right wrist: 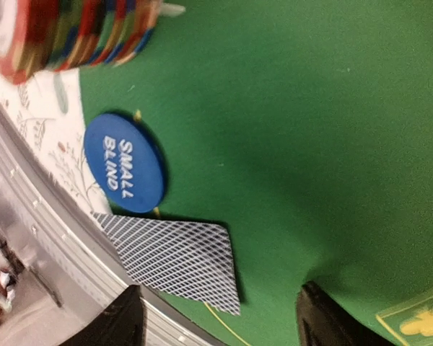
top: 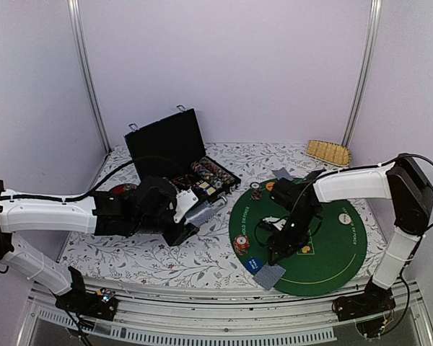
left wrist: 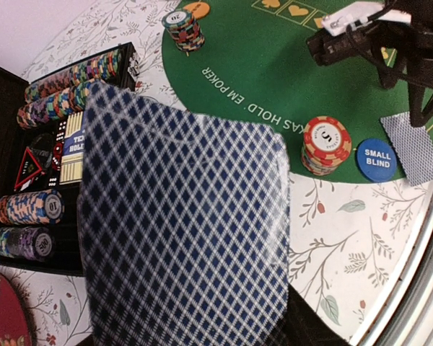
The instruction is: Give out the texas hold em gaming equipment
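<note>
My left gripper (top: 182,227) is over the cloth beside the case, with a blue checked card (left wrist: 184,223) between its fingers, filling the left wrist view. My right gripper (top: 281,252) hovers over the green mat (top: 332,256), fingers apart, just above a face-down card (right wrist: 173,256) at the mat's front edge. Beside that card lie the blue SMALL BLIND button (right wrist: 126,162) and a red chip stack (left wrist: 325,144). Another chip stack (left wrist: 184,30) and an orange button (top: 271,187) sit at the mat's back left, with another card (top: 283,173) by the edge.
The open black case (top: 162,137) with chip rows stands at back left. A red round object (left wrist: 3,313) lies left of it. A wicker tray (top: 328,150) is at back right. Flowered cloth is bare between case and front edge.
</note>
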